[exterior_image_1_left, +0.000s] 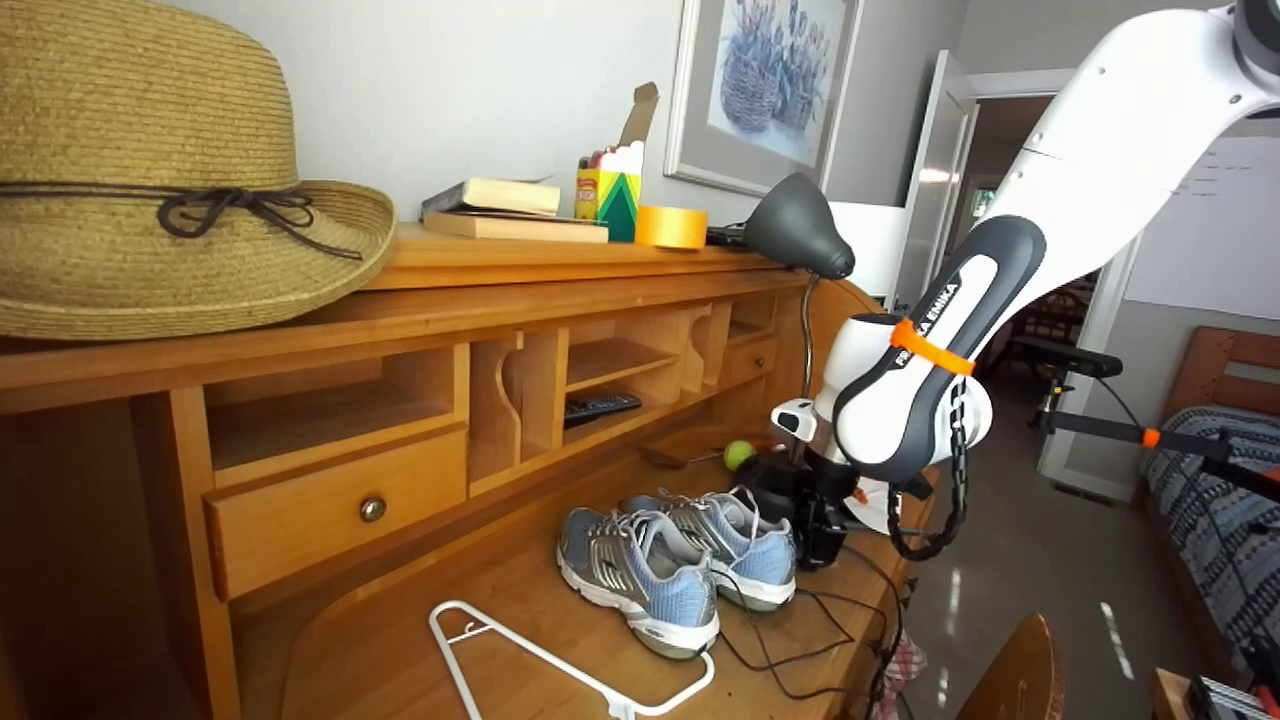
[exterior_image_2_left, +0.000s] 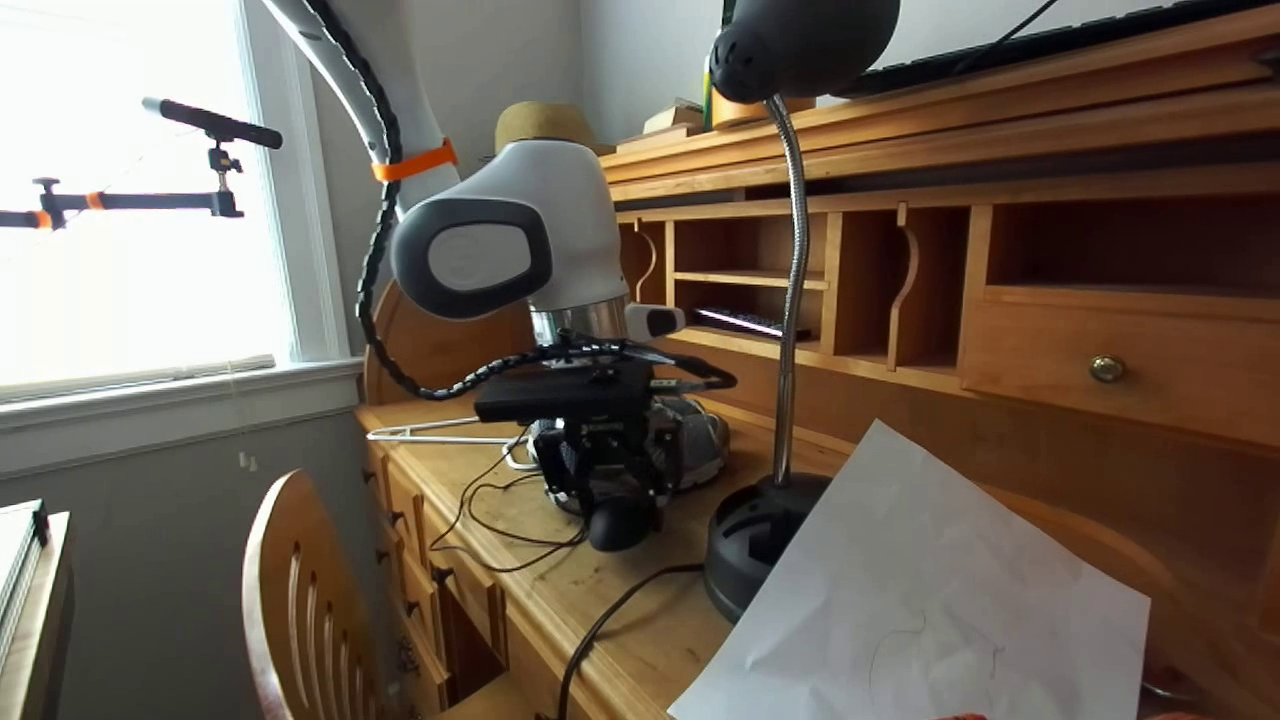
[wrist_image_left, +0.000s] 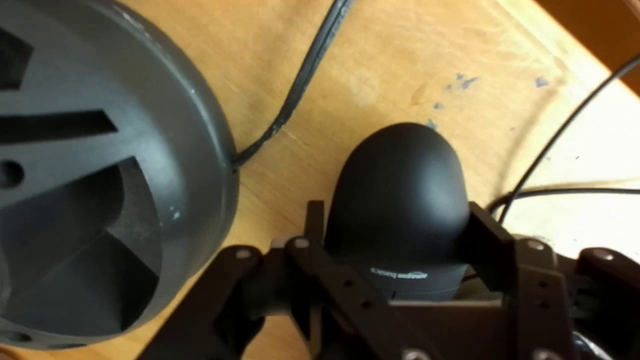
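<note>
A black computer mouse (wrist_image_left: 402, 192) with small lettering near its lower end fills the space between the fingers in the wrist view. My gripper is shut on it, one finger at either side. In exterior view 2 the mouse (exterior_image_2_left: 620, 524) sits at the lower tip of the gripper, by the desk's front part; whether it touches the wood cannot be told. Exterior view 1 shows the gripper (exterior_image_1_left: 822, 528) right beside the sneakers, its fingers mostly lost against dark shapes.
The lamp's round base (wrist_image_left: 198, 138) stands close beside the mouse, its cord (wrist_image_left: 300, 84) on the desk. Blue-grey sneakers (exterior_image_1_left: 642, 576) and a white hanger (exterior_image_1_left: 540, 654) lie on the desk. Thin black cables (exterior_image_1_left: 780, 660) loop near the edge. White paper (exterior_image_2_left: 936, 600) lies beyond the lamp.
</note>
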